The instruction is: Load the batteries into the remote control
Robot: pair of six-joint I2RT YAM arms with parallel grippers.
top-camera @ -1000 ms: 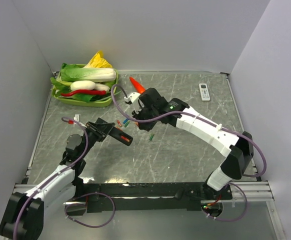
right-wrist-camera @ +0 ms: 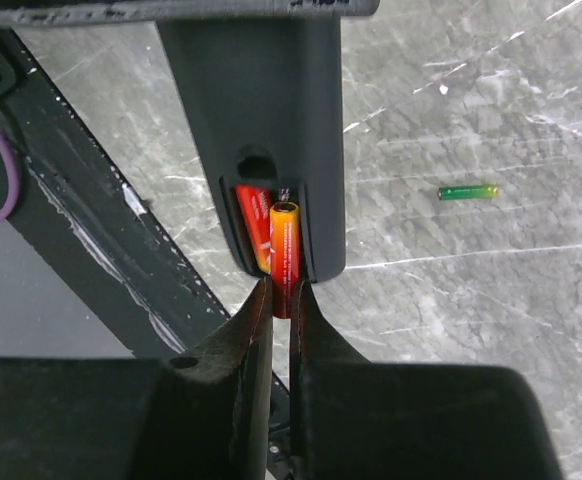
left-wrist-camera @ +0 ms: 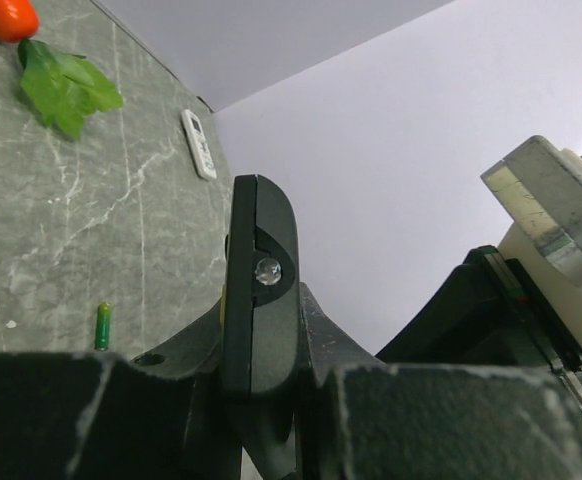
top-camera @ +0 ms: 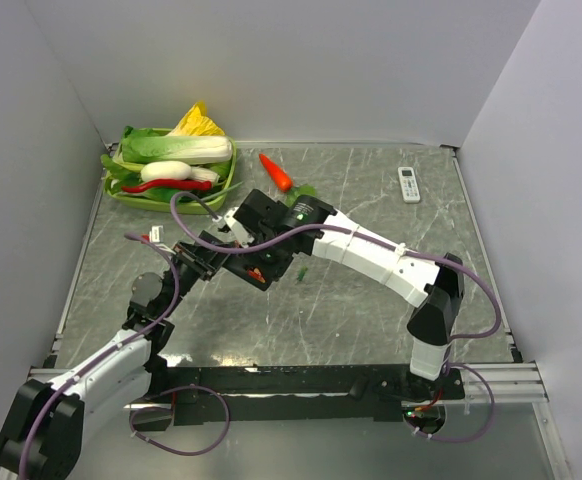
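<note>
My left gripper [top-camera: 207,258] is shut on the black remote control [right-wrist-camera: 256,100], which is raised above the table with its open battery compartment facing the right wrist camera. One red battery [right-wrist-camera: 253,215] lies inside the compartment's left side. My right gripper is shut on an orange-red battery [right-wrist-camera: 284,245], held at the compartment beside the first; whether it is seated I cannot tell. In the left wrist view the remote's end [left-wrist-camera: 261,320] stands upright between the fingers. A green battery [right-wrist-camera: 467,191] lies on the table.
A white remote [top-camera: 409,184] lies at the back right. A basket of vegetables [top-camera: 131,197] stands at the back left, a carrot [top-camera: 275,172] beside it. The table [top-camera: 371,300] is clear at the front right.
My right arm has moved leftward and toward the front, bringing its battery over the held remote. The left arm has raised the remote a little and moved it slightly to the right and toward the front.
</note>
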